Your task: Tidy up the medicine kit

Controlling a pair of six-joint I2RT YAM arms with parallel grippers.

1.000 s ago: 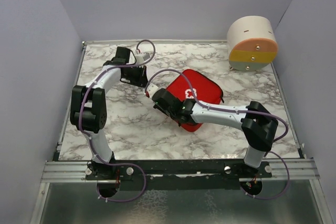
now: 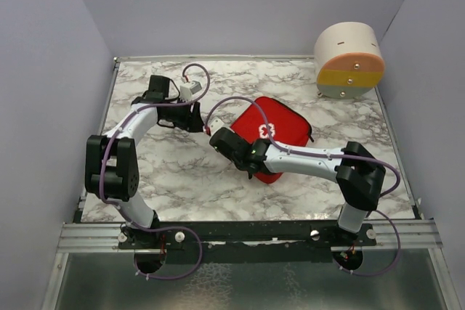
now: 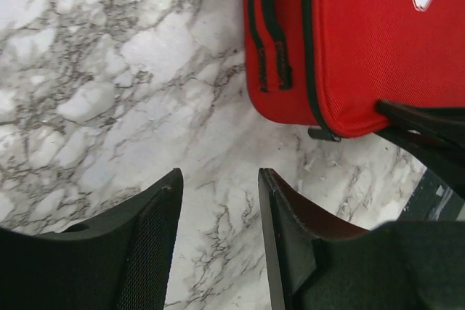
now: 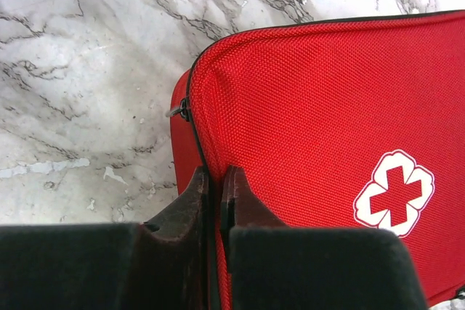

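Note:
The red medicine bag (image 2: 287, 125) with a white cross emblem lies at the centre-right of the marble table. My right gripper is shut on the bag's zippered edge, over its near-left side; the red fabric shows between its fingers in the right wrist view. My left gripper hangs left of the bag, fingers apart with only marble between them. In the left wrist view the bag's side with dark straps (image 3: 272, 56) is at upper right, and dark fingers of the other gripper touch its lower edge.
A white rounded cabinet (image 2: 347, 56) with orange and yellow fronts and knobs stands at the back right. The marble table (image 2: 138, 165) is clear at the left and front.
The left arm has shifted toward the front of the table, its gripper now lower in the top view. The right arm and bag have moved very slightly.

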